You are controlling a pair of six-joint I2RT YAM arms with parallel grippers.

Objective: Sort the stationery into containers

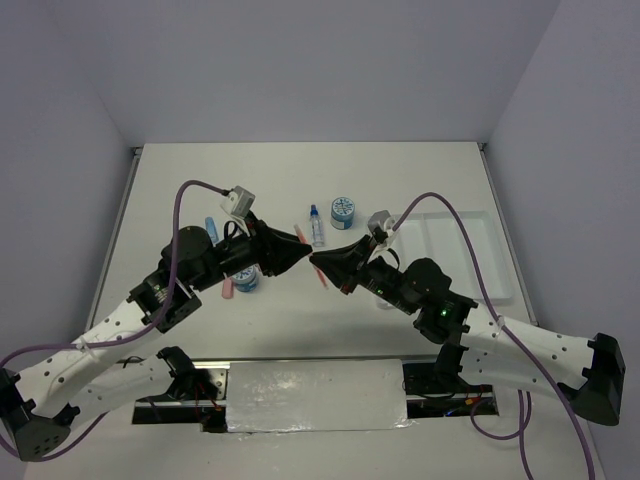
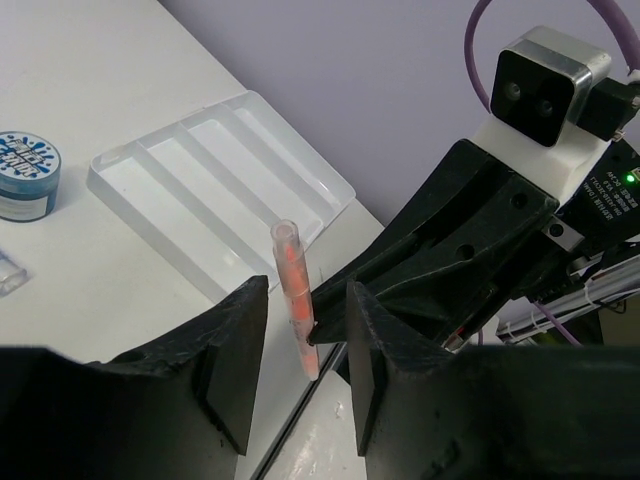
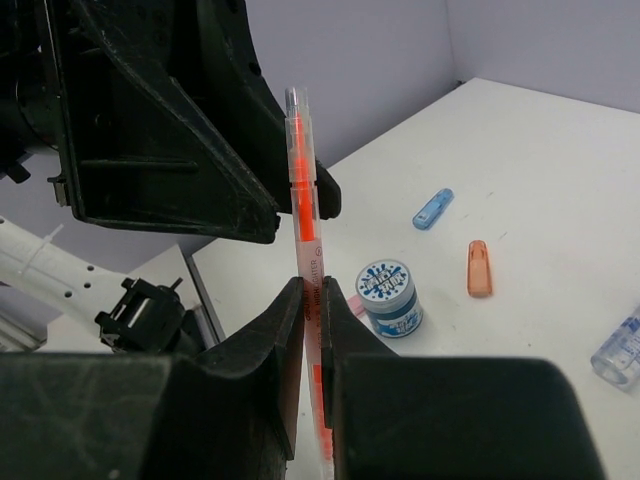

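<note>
A red pen in a clear barrel (image 3: 308,240) stands upright, held by my right gripper, which is shut on it. My left gripper is part open, its fingers either side of the pen's line in the left wrist view, close to it; contact cannot be told. A white compartment tray (image 2: 220,180) lies at the right. On the table are blue-lidded jars (image 3: 390,305) (image 1: 342,210), a clear bottle (image 1: 316,228), a blue item (image 3: 432,208), an orange eraser-like item (image 3: 479,268) and a pink item (image 1: 227,287).
The white table (image 1: 200,165) has free room at the back. Grey walls enclose it on the left, back and right. Both arms reach over the front middle of the table, their grippers nearly meeting.
</note>
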